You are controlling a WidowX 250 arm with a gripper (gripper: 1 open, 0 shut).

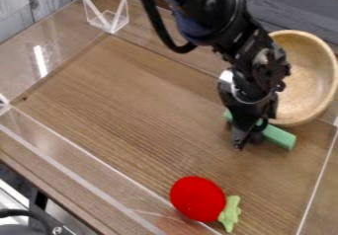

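Note:
My dark gripper [246, 128] is lowered onto a green block [275, 136] on the wooden table [126, 130], at the right of the camera view. Its fingertips cover the middle of the block, so whether they hold it cannot be seen. A tan bowl [305, 76] sits just behind, partly hidden by the arm.
A red round object [197, 198] with a pale green piece [228, 213] lies at the front right. Clear plastic pieces stand at the back left. The left and middle of the table are otherwise clear.

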